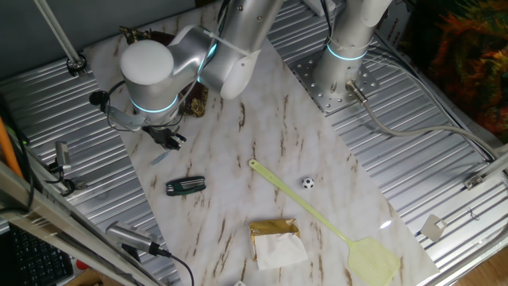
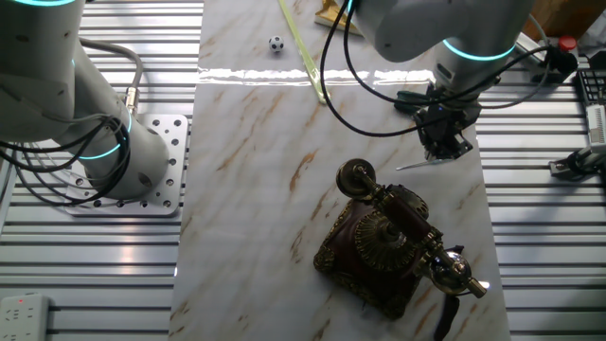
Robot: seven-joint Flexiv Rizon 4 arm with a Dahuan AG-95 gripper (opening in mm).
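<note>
My gripper (image 1: pixel 178 142) hangs low over the left part of the marbled board in exterior view 1; how far its fingers are apart is too small and dark to tell. A thin pale rod-like item (image 1: pixel 161 157) lies on the board just below it there. In exterior view 2 the gripper (image 2: pixel 449 152) is at the right, with the thin item (image 2: pixel 424 164) beside its tips. A dark green multi-tool (image 1: pixel 186 186) rests farther toward the front, apart from the gripper. An ornate old-style telephone (image 2: pixel 383 237) stands behind, mostly hidden by the arm in exterior view 1.
A yellow-green fly swatter (image 1: pixel 317 216) lies slantwise across the board. Near it are a small football (image 1: pixel 308 183) and a gold-and-white packet (image 1: pixel 278 245). The board is clear between the telephone and the end of the fly swatter's handle. A metal camera-like device (image 1: pixel 136 237) stands at the left edge.
</note>
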